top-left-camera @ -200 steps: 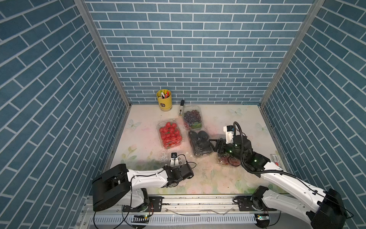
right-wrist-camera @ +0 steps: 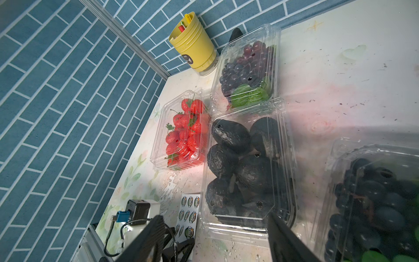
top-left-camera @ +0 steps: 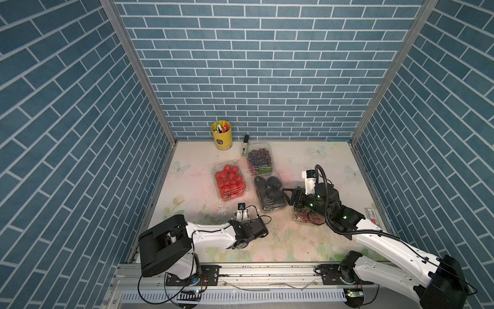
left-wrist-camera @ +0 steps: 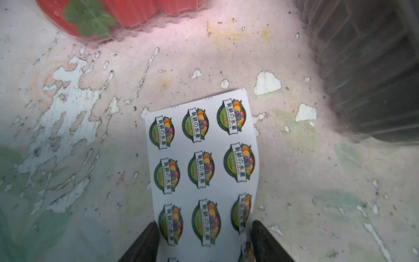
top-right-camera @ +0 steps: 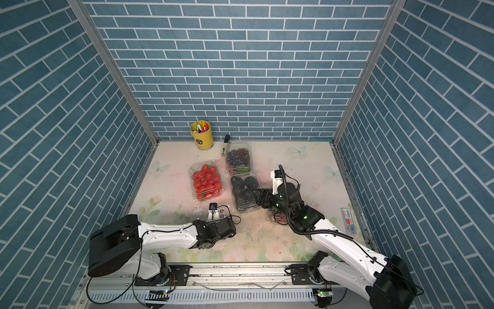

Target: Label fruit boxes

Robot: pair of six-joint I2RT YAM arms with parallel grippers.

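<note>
A white sheet of round fruit stickers (left-wrist-camera: 185,144) fills the middle of the left wrist view. My left gripper is part open, its fingers (left-wrist-camera: 266,242) apart at the sheet's two side edges. The sheet's right edge bends near one finger. Beyond it are a clear box of strawberries (right-wrist-camera: 183,137) and a box of avocados (right-wrist-camera: 244,170). A grape box (right-wrist-camera: 248,69) stands at the back, and a second dark-grape box (right-wrist-camera: 379,209) at the right. My right gripper stands open at the avocado box's near end, no sticker visible between its fingers.
A yellow pen cup (top-left-camera: 222,136) and a black marker (top-left-camera: 245,145) are by the back wall. A small pack (top-right-camera: 347,220) lies near the right edge. Free table remains at the back right and along the front.
My left arm has shifted right and slightly toward the back, near the avocado box. The right arm and the fruit boxes look unmoved.
</note>
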